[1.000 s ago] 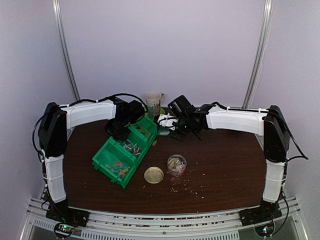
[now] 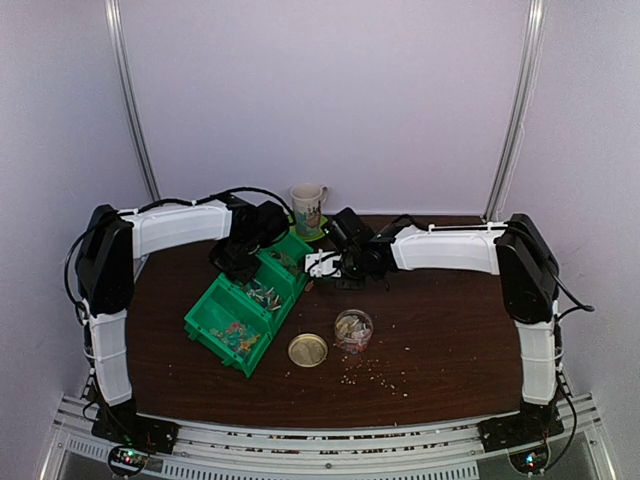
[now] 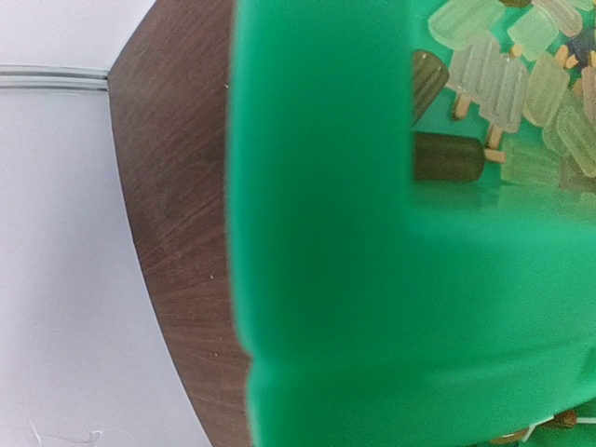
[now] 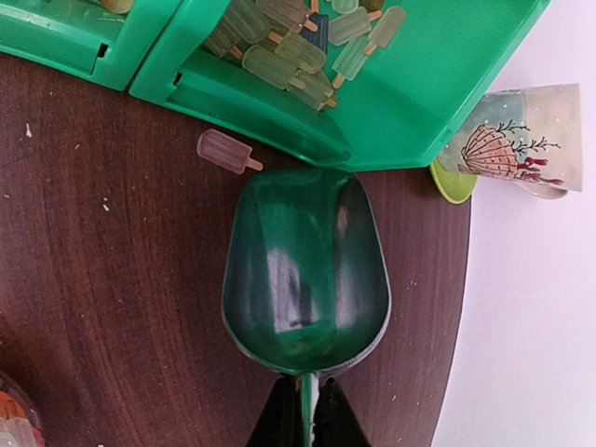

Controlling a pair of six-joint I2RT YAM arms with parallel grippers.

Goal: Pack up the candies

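My right gripper is shut on the handle of a shiny scoop point(image 4: 307, 289). The scoop's bowl looks empty, reflecting green, with its tip close to the tray's edge. Popsicle-shaped candies point(image 4: 298, 51) lie in the end compartment of the green tray point(image 2: 215, 297); the other compartments hold more small candies. My left gripper point(image 2: 238, 268) is at the tray's left rim, shut on it as far as shows; its fingertips are hidden. A clear jar point(image 2: 353, 330), partly filled, stands open on the table, its gold lid point(image 2: 307, 350) lying beside it.
One pink popsicle candy point(image 4: 223, 151) lies loose on the table beside the tray. Small crumbs point(image 2: 370, 376) are scattered in front of the jar. A cup point(image 2: 307, 205) on a green coaster stands behind the tray. The table's right side is clear.
My right gripper has moved left and slightly toward the front with the scoop, coming nearer the tray. The left arm, tray, jar and lid have stayed put.
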